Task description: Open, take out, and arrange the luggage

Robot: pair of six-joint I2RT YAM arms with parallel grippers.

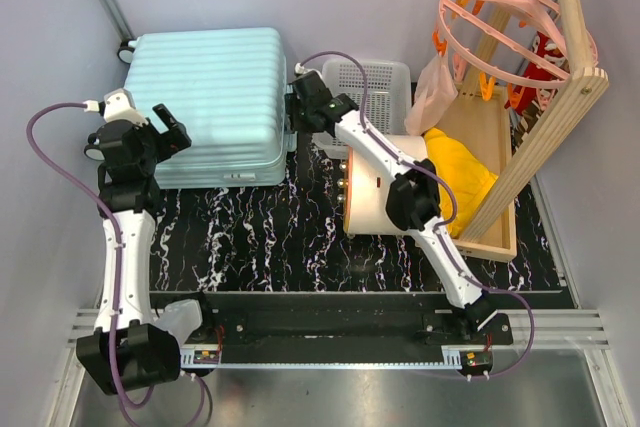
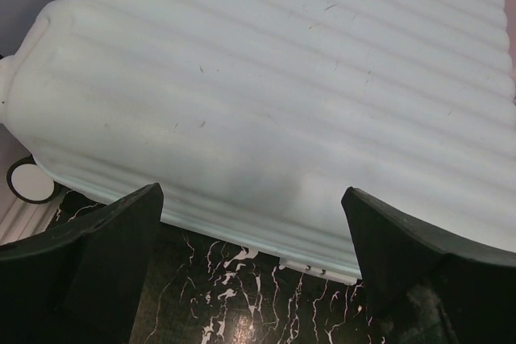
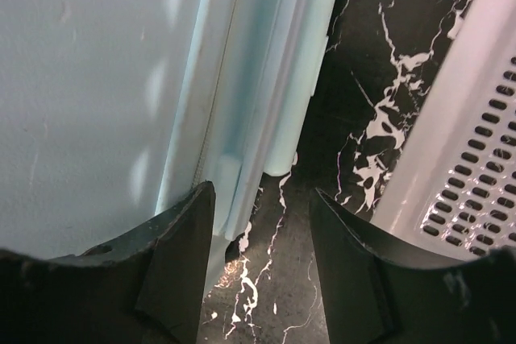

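A pale mint ridged suitcase (image 1: 205,97) lies on the black marble table at the back left. My left gripper (image 1: 170,127) is open over its lower left edge; the suitcase's ridged top (image 2: 266,102) fills the left wrist view, nothing between the fingers. My right gripper is at the suitcase's right side, fingers apart, pointing down beside the suitcase's side edge and pale trim strips (image 3: 258,102). Whether anything is gripped there does not show; the gap looks empty.
A white perforated basket (image 1: 380,82) stands right of the suitcase. A cream rounded case (image 1: 375,202) lies in front of it. A wooden rack (image 1: 570,97) with pink hangers and yellow cloth in its tray fills the right. The front middle table is clear.
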